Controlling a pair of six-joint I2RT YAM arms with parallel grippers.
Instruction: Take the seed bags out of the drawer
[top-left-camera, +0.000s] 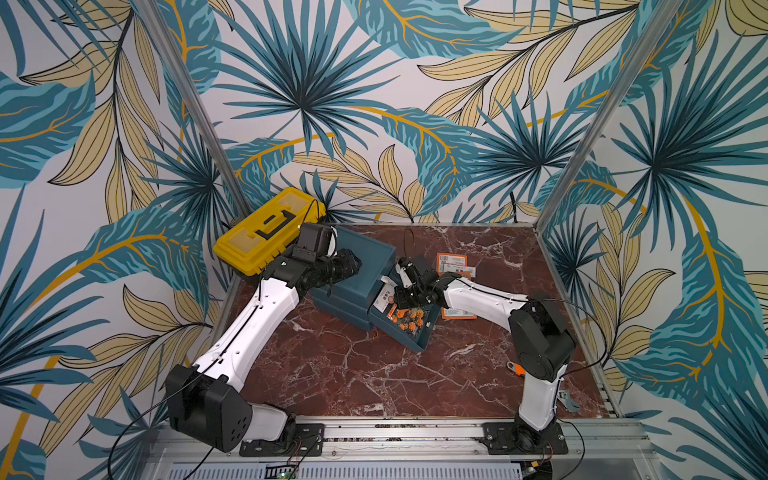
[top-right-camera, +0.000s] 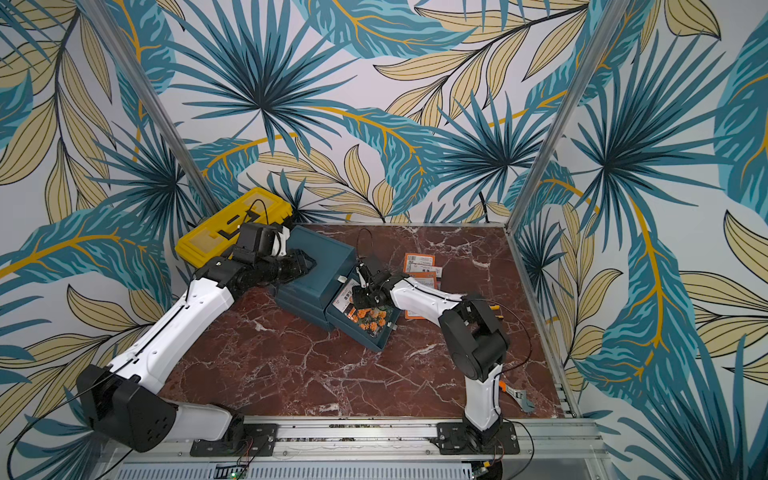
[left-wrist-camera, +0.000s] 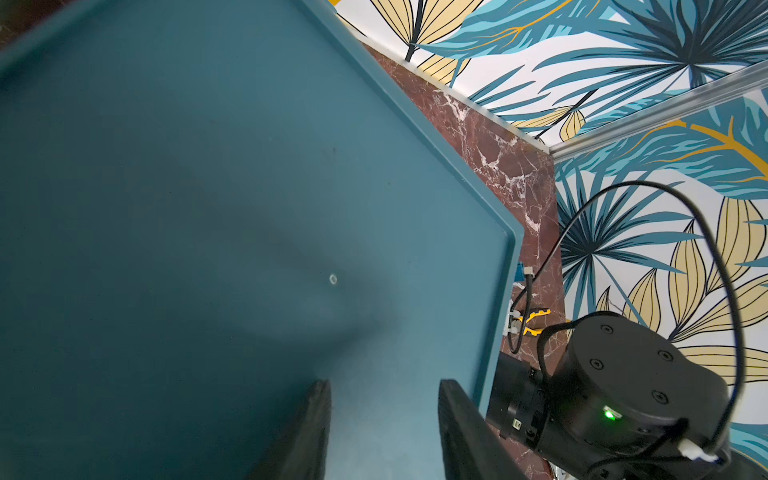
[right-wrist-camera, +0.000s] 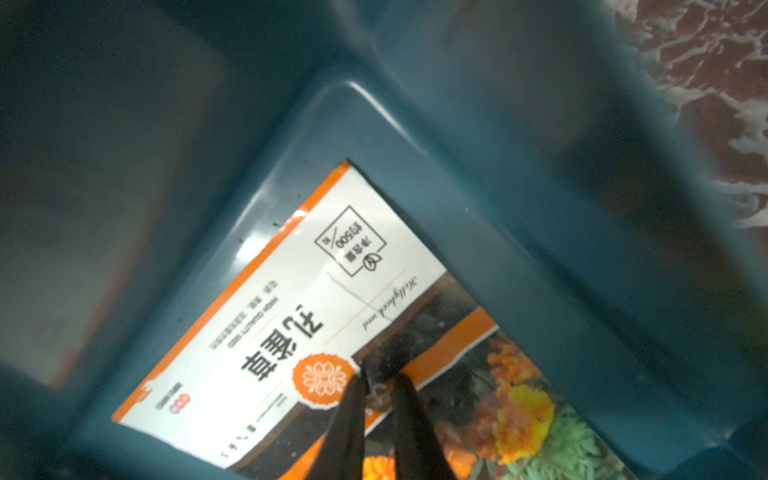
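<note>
The pulled-out drawer (top-left-camera: 416, 340) of the blue-grey cabinet holds one seed bag. A white-and-orange bag with marigold pictures (right-wrist-camera: 288, 304) lies on its floor. My right gripper is down inside the drawer at that bag, its fingertips on or just above the bag, part open with a narrow gap; whether it grips anything is unclear. My left gripper is part open over the cabinet's top (left-wrist-camera: 240, 200), nothing visible between its fingers.
Orange-edged bags (top-left-camera: 453, 264) lie on the table behind the right arm. A yellow toolbox (top-left-camera: 264, 228) stands at back left. An orange-handled tool (top-right-camera: 512, 392) lies at front right. The front table is mostly clear.
</note>
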